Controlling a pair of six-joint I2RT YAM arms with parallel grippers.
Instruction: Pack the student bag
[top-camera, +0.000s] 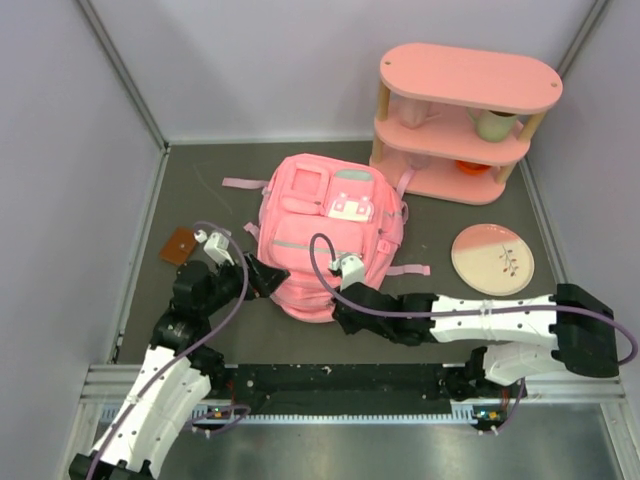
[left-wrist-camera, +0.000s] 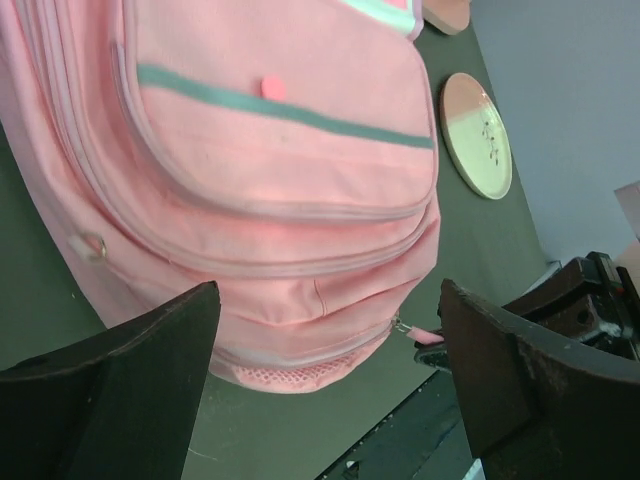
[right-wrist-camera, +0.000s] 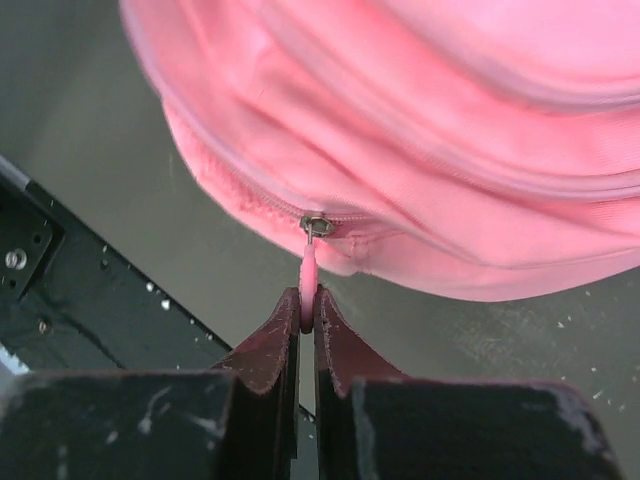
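A pink backpack (top-camera: 310, 230) lies on the dark table, its top end toward me. At its lower edge runs a zipper with a metal slider (right-wrist-camera: 317, 225) and a pink pull tab (right-wrist-camera: 309, 285). My right gripper is shut on that tab, which stands out straight from the slider. My left gripper (top-camera: 272, 284) stands open at the bag's lower left; in the left wrist view the pink fabric (left-wrist-camera: 290, 310) shows beyond its spread fingers (left-wrist-camera: 150, 370), and I see nothing held. The inside of the bag is hidden.
A pink shelf (top-camera: 470, 78) with several items stands at the back right. A round plate (top-camera: 490, 260) lies on the right and a brown notebook-like item (top-camera: 179, 245) on the left. Bare table surrounds the bag's left side.
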